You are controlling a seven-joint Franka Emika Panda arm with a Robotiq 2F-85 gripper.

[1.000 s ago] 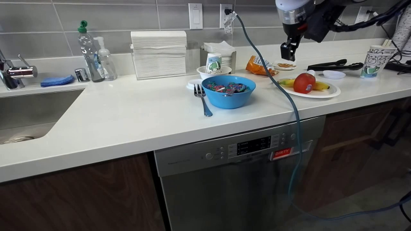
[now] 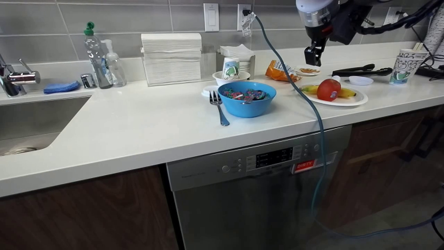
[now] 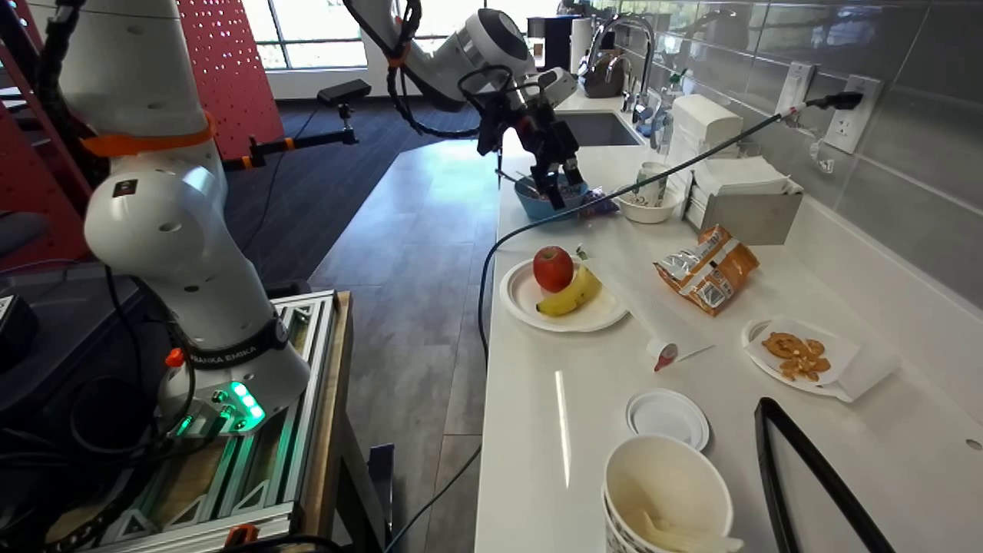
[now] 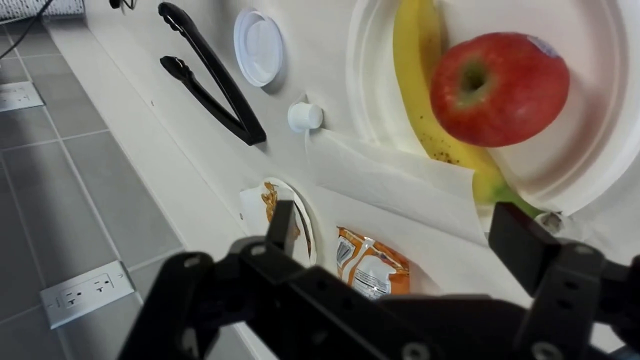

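My gripper hangs above the counter, its two fingers spread wide with nothing between them. Beyond the gap in the wrist view lies an orange snack bag [image 4: 372,267]. A red apple [image 4: 501,90] rests beside a banana [image 4: 420,102] on a white plate [image 4: 609,174], up and to the right of the fingers. Behind the left finger, a small plate of pretzels [image 4: 306,225] is partly hidden. In exterior view 1 the gripper [image 2: 313,56] is well clear of the countertop. The blue bowl [image 2: 248,107] holds colourful wrapped pieces, with a fork [image 2: 221,111] at its left.
A blue cable [image 2: 310,102] runs from the wall outlet across the counter and down its front. Black tongs [image 4: 219,78], a white lid [image 4: 258,47] and a paper cup [image 2: 408,66] occupy the right end. Bare counter [image 2: 145,116] stretches between the sink and bowl.
My gripper has shifted very slightly to the right in exterior view 1. Everything on the counter stays where it was.
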